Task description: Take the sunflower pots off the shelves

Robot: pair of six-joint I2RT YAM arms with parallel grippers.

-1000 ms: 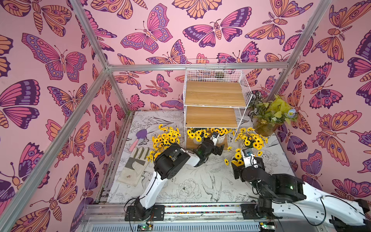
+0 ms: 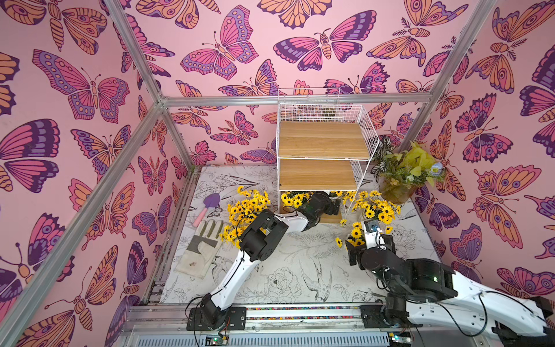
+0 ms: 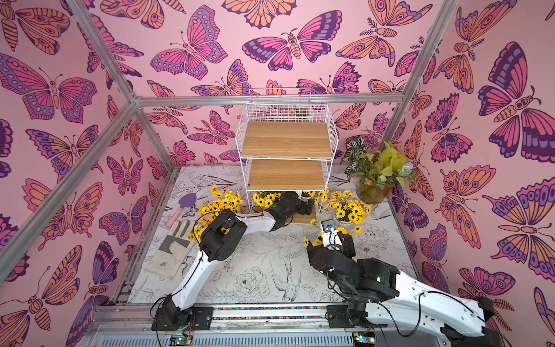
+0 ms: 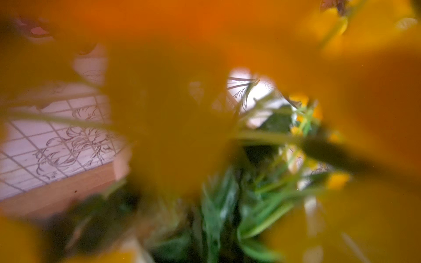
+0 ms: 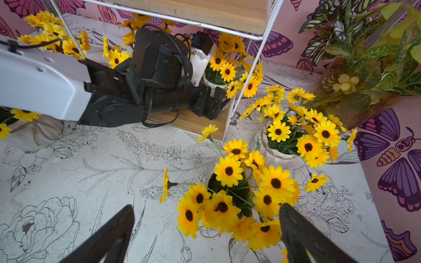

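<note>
On the lowest shelf board (image 5: pixel 175 120), at its right, stands a white sunflower pot (image 5: pixel 214 83). My left gripper is in front of it, fingers slightly apart, nothing visible between them. Blurred petals (image 4: pixel 171 109) fill most of the left wrist view and hide the fingers there. Other sunflowers (image 2: pixel 294 200) show at the shelf's left. My right gripper is open wide over the table; a sunflower pot's blooms (image 5: pixel 229 171) lie ahead between its fingers. Another potted sunflower (image 5: pixel 280 131) stands behind it, right of the shelf.
The upper boards (image 2: pixel 323 138) are bare. More sunflowers (image 2: pixel 248 208) stand on the table left of the shelf, near a glove (image 2: pixel 199 251) and trowel (image 2: pixel 211 200). A leafy plant (image 2: pixel 407 173) fills the back right corner. The table's front middle is clear.
My left gripper has moved forward and slightly right, in under the shelf among the flowers, now covering much of the white pot. The right arm has stayed put.
</note>
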